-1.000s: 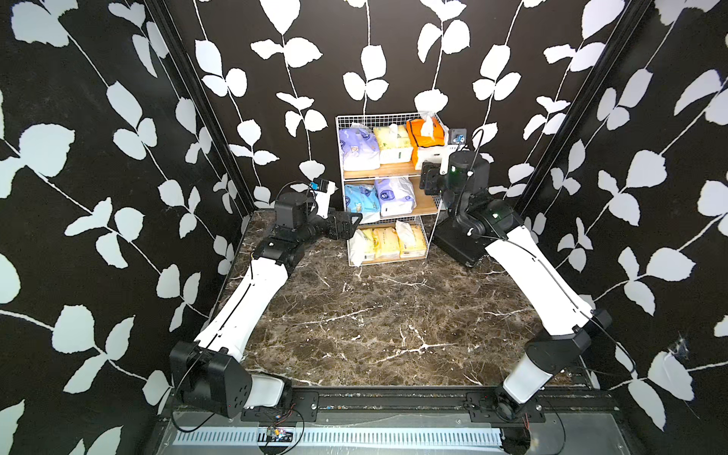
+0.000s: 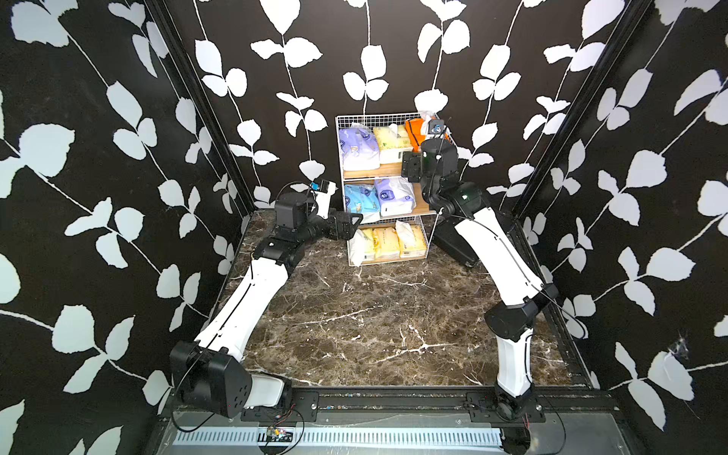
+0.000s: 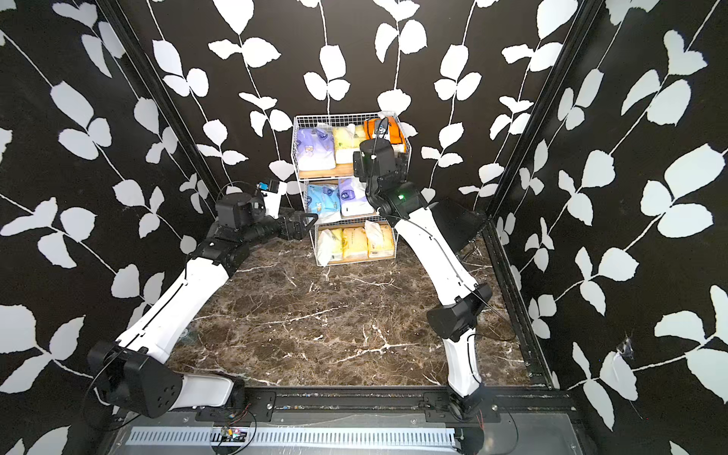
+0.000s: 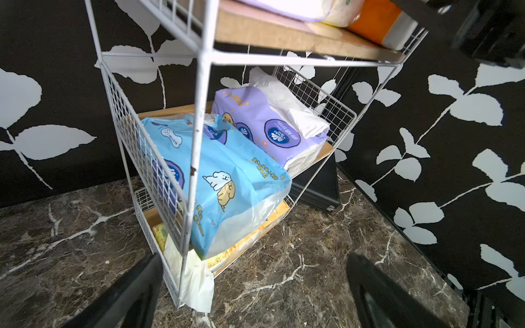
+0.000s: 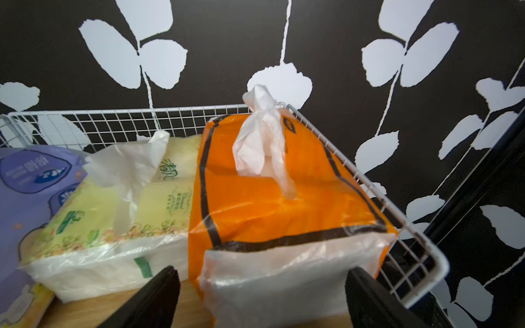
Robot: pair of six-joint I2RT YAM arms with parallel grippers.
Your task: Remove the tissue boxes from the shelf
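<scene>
On the top tier of the white wire shelf (image 4: 199, 142) stands an orange tissue pack (image 5: 306, 207), a tissue sticking up from it. Left of it are a yellow-green pack (image 5: 125, 218) and a purple one (image 5: 32, 186). My right gripper is open in front of the orange pack, a finger towards each side, nothing gripped. A blue pack (image 4: 235, 175) and a lilac pack (image 4: 273, 120) lie on the middle tier. Several yellow packs (image 2: 386, 242) fill the bottom tier. My left gripper stays open and empty, left of the shelf.
The marble table (image 2: 356, 326) in front of the shelf is bare. A black case (image 4: 320, 183) lies right of the shelf. Wire side rails (image 5: 404, 229) border the tiers, close to the orange pack's right side.
My right arm has swung left, its gripper now in front of the orange pack and covering part of it from above. The left arm and the packs have stayed still.
</scene>
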